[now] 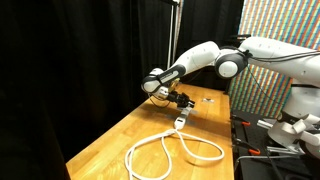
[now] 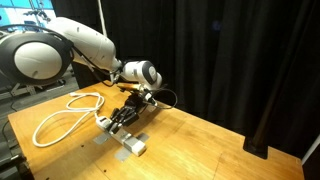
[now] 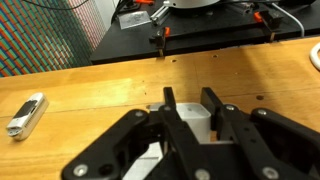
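My gripper points down and is shut on a white piece (image 3: 196, 122), which shows between the dark fingers in the wrist view. What kind of piece it is cannot be told. Below it in that view lies a white block (image 3: 140, 168), partly covered by the fingers. From the side, the gripper (image 2: 117, 124) sits low over a long white block like a power strip (image 2: 132, 145). The same strip (image 1: 180, 123) shows under the gripper (image 1: 184, 103) in the first exterior view. Whether the held piece touches the strip is hidden.
A thick white cable (image 1: 131, 160) loops over the wooden table, near the strip. Another small white object (image 3: 27, 116) lies apart on the table at the left of the wrist view. Bare wood (image 2: 220, 158) spreads out on the strip's other side, before a black curtain (image 2: 235, 70).
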